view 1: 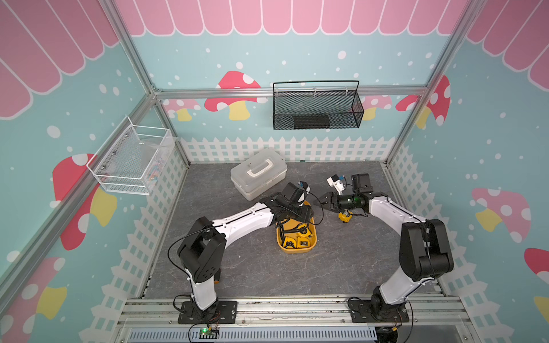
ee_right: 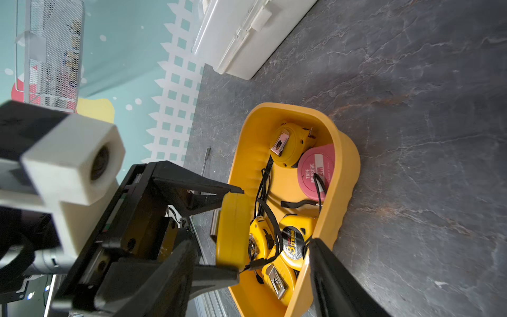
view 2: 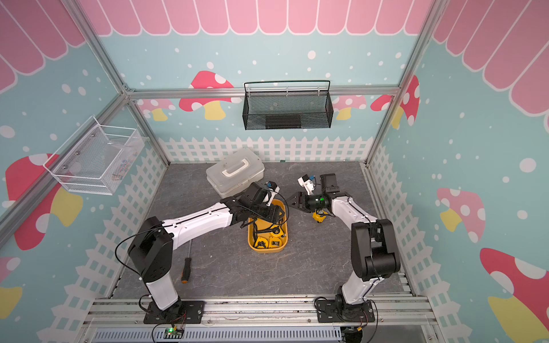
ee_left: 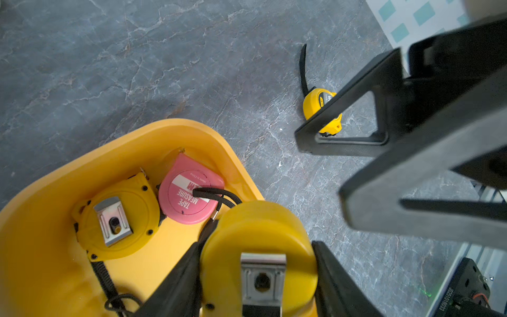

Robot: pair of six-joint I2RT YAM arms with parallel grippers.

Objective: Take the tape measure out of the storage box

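My left gripper is shut on a yellow tape measure (ee_right: 232, 229), held over the yellow storage box (ee_right: 348, 174). A pink tape measure (ee_left: 187, 187) and several yellow tape measures, including one with a silver clip (ee_left: 129, 232), lie in the box with black straps. My right gripper is open beside the held tape measure and above the box's edge, with its fingers apart in the right wrist view. In the left wrist view its dark frame hangs close by on the right.
Another yellow tape measure (ee_left: 330, 125) lies on the table right of the box. A clear lidded case (view 1: 251, 177) stands at the back left. A screwdriver (view 2: 186, 268) lies at the front left. Wire baskets (view 1: 317, 108) hang on the walls.
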